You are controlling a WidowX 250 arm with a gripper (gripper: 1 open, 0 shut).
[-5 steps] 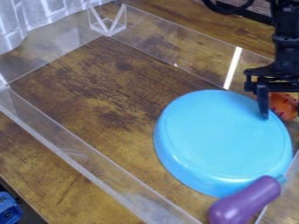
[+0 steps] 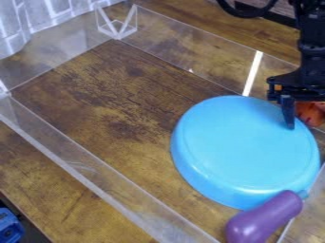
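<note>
A black robot arm comes in from the top right of the camera view, with its gripper (image 2: 290, 106) low at the right rim of a large blue round dish or lid (image 2: 235, 157) lying upside down or flat. An orange-red object (image 2: 309, 117) sits just right of and partly behind the gripper. A purple eggplant-like toy (image 2: 260, 219) lies at the blue disc's lower right edge. Whether the fingers are shut or hold the rim cannot be made out.
Clear plastic walls (image 2: 76, 176) surround the wooden floor (image 2: 95, 95). The left and middle of that floor are clear. A blue object (image 2: 7, 228) lies outside at the bottom left.
The blue disc has shifted very slightly to the right over the last second. The gripper stays about where it was.
</note>
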